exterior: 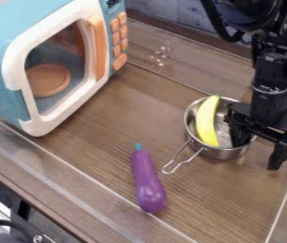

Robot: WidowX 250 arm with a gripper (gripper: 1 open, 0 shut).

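A steel pot [197, 146] with a wire handle holds a yellow banana [207, 119], lying along its left side. My black gripper [257, 140] is at the pot's right side, its fingers open around or over the rim; exactly where the fingertips touch is hard to tell. A purple eggplant [147, 180] lies on the wooden table [95, 152], to the lower left of the pot.
A blue toy microwave [19, 47] with an open front stands at the upper left. A clear barrier strip runs along the table's front left. The middle of the table left of the pot is bare.
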